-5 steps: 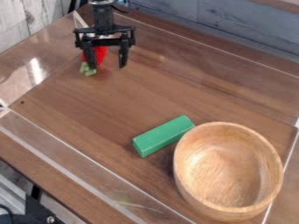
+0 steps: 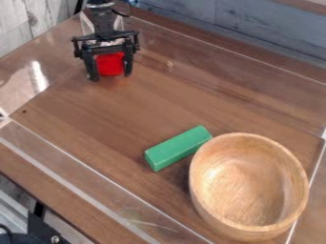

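My gripper (image 2: 110, 71) is at the top left of the camera view, lowered over a rounded red vegetable with its fingers on either side of it. Whether the fingers grip the red vegetable is hard to tell. A green block (image 2: 177, 148) lies in the lower middle, beside a round wooden bowl (image 2: 249, 210) at the lower right, which is empty.
The wooden table (image 2: 192, 86) is bare across its middle and back right. A pale wall bounds it at the back and left, and a gap with dark parts shows at the lower left edge.
My gripper has moved a little left and down around the red vegetable, its fingers now nearer together. The small green patch seen a second ago beside the red vegetable no longer shows.
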